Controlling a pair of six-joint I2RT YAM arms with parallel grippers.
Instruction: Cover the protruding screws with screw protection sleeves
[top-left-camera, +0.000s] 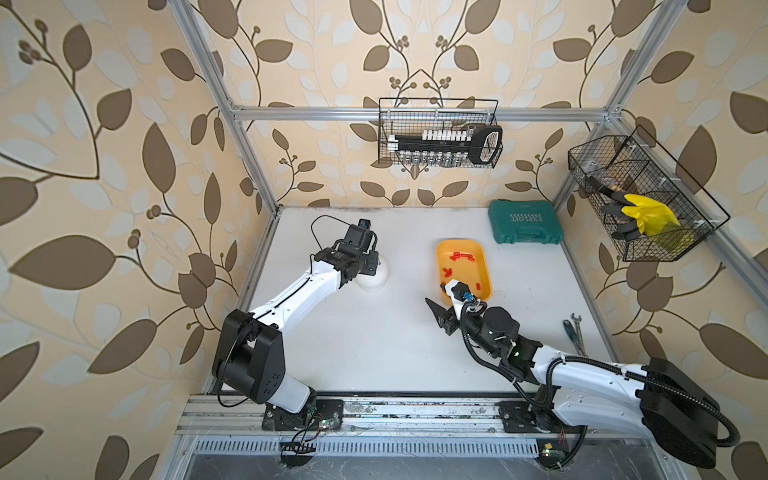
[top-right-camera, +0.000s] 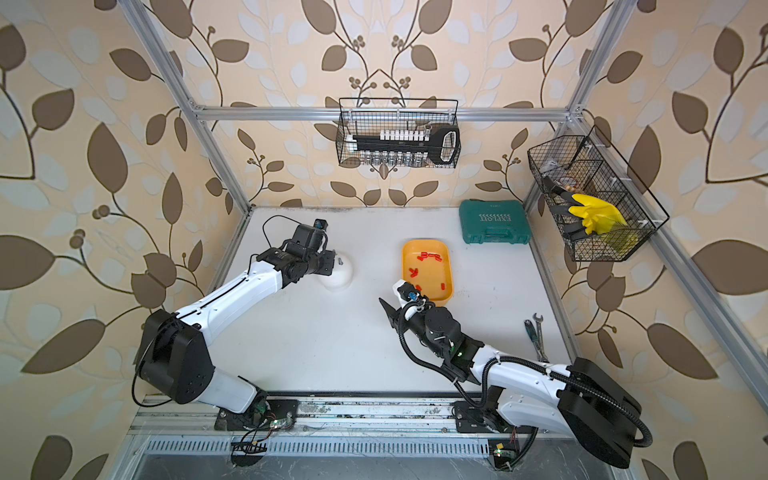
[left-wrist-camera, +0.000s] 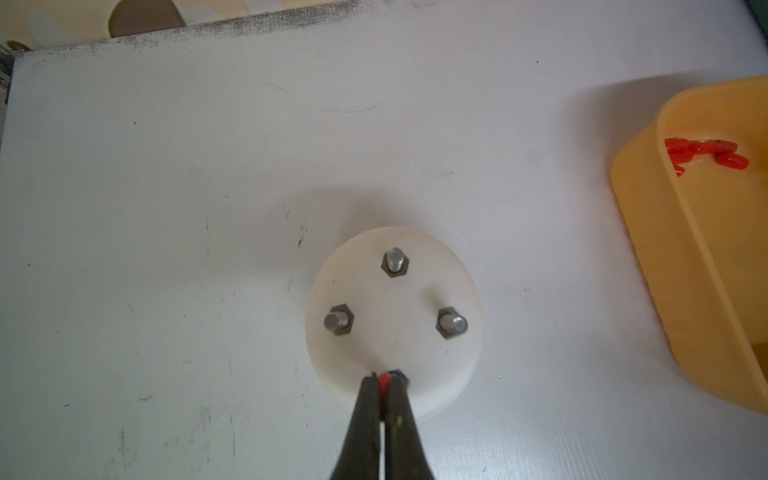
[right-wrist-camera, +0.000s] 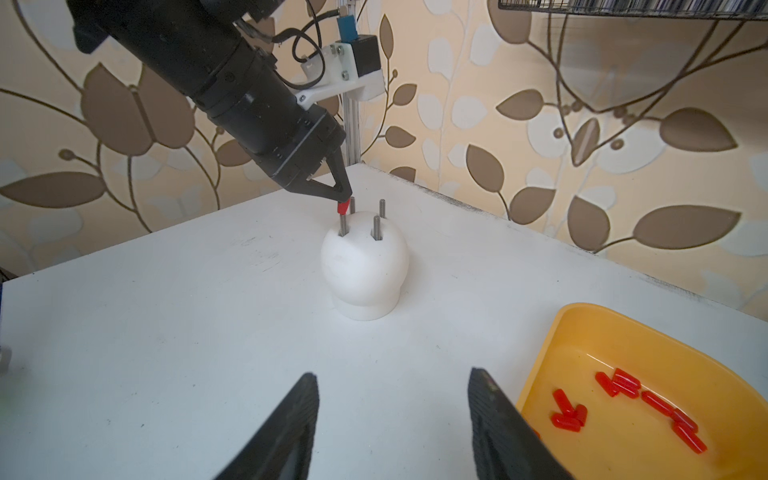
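A white rounded holder (right-wrist-camera: 364, 268) stands on the table, with several bare metal screws (left-wrist-camera: 395, 260) sticking up through hex nuts. At the front screw, my left gripper is shut on a red sleeve (right-wrist-camera: 343, 206), gripped at its upper end. The sleeve's lower end is at the top of that screw (right-wrist-camera: 343, 226); whether it is seated around the tip cannot be told. More red sleeves (right-wrist-camera: 657, 402) lie loose in the orange tray (top-left-camera: 484, 272). My right gripper is open beside the tray, nothing between its fingers.
At the back right sits a green case (top-left-camera: 525, 221). Wrenches and a screwdriver (top-left-camera: 573, 332) lie near the right edge. Wire baskets (top-left-camera: 438, 136) hang on the back and right walls. Bare table separates the holder from the tray.
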